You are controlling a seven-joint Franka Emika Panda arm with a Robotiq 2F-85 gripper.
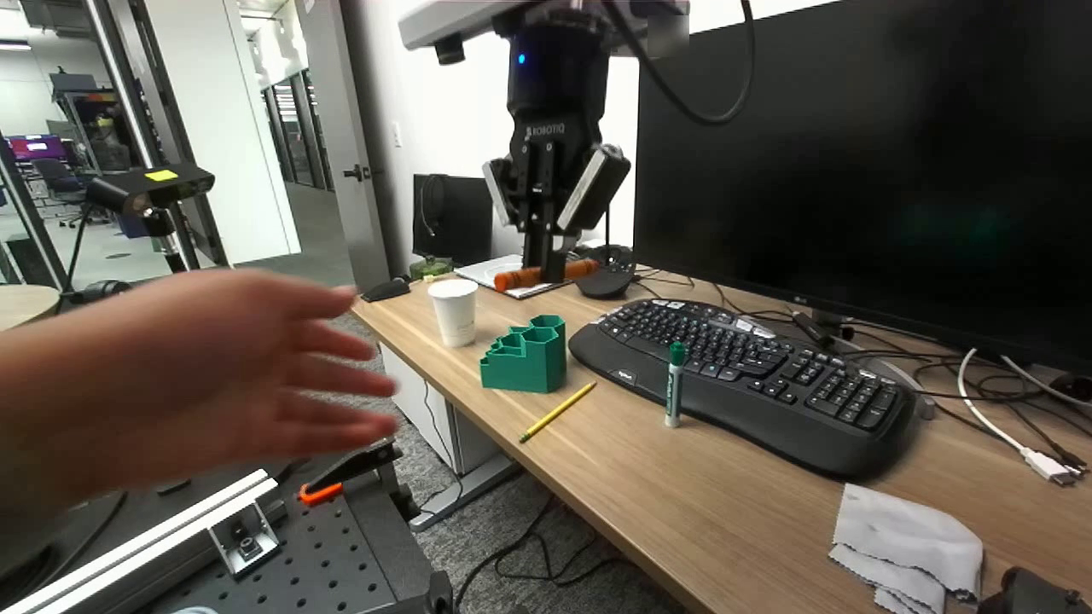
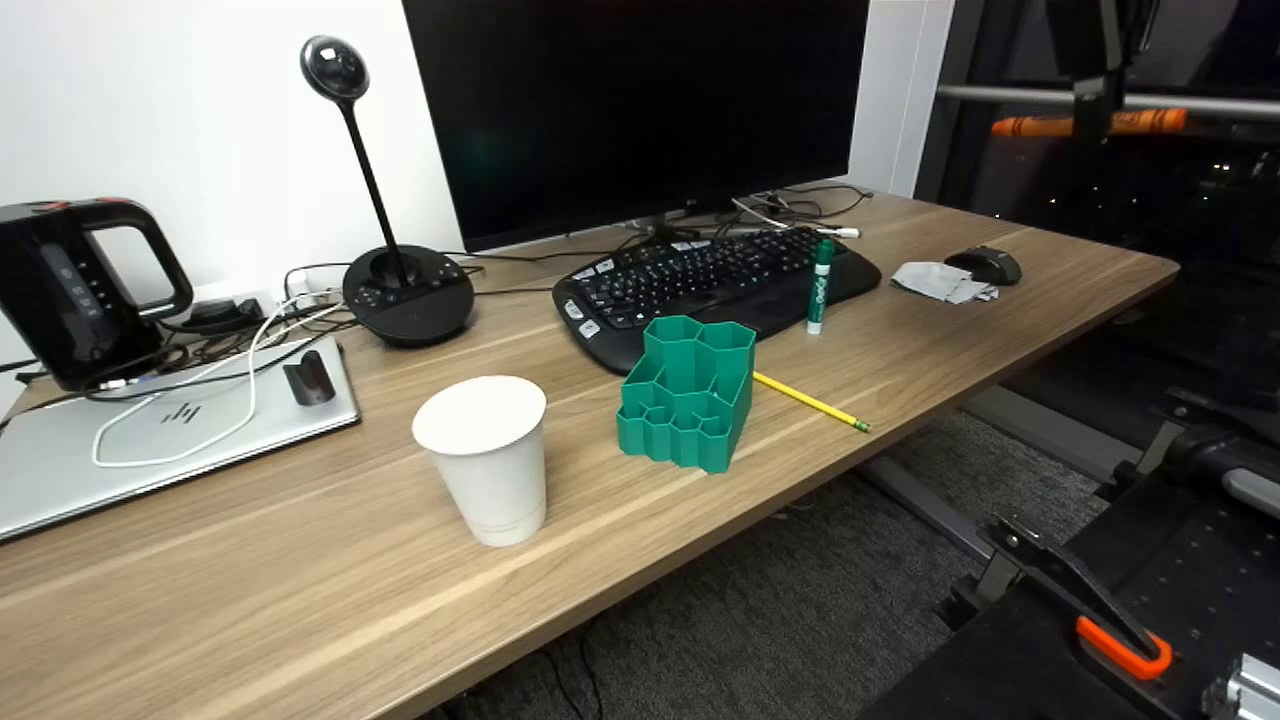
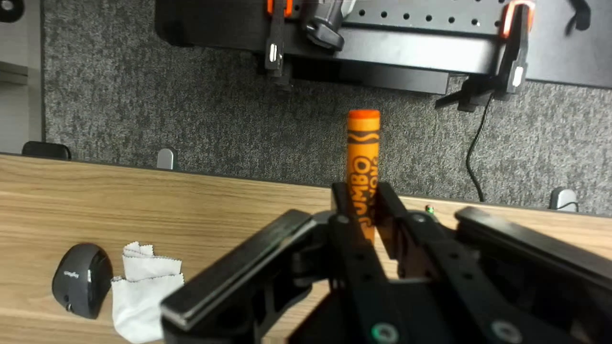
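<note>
High above the desk, my gripper (image 1: 552, 268) is shut on an orange jumbo crayon (image 1: 519, 278). The crayon lies level, its ends sticking out on both sides of the fingers. In exterior view 2 the crayon (image 2: 1148, 121) shows at the upper right, well clear of any surface. Seen from the wrist, the crayon (image 3: 363, 152) points away past the fingertips, over the desk edge and the carpet. A green holder (image 1: 527, 358) with several compartments stands on the desk, beside a white paper cup (image 2: 486, 462).
A yellow pencil (image 1: 558, 411) lies near the desk edge, and a green-capped marker (image 1: 675, 387) stands upright by the keyboard (image 1: 747, 373). A cloth (image 3: 143, 298) and mouse (image 3: 83, 281) occupy one end. A person's hand (image 1: 246, 368) reaches in at left.
</note>
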